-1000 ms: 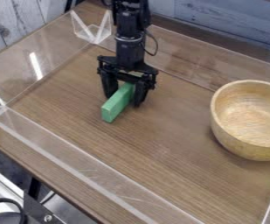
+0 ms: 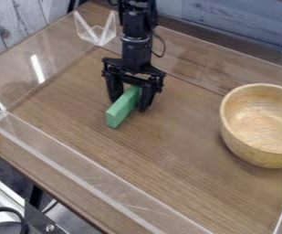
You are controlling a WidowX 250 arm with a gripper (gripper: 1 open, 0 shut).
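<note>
My black gripper reaches down from the top centre of the camera view to the wooden tabletop, over a green elongated object that lies at a slant toward the lower left. The fingers are around the upper end of the green object, but whether they are closed on it cannot be made out.
A large pale tan bowl stands at the right. A white wire-like or plastic piece is at the back left. A pale wall runs along the back right. The front and left of the tabletop are clear.
The scene looks the same as about a second ago.
</note>
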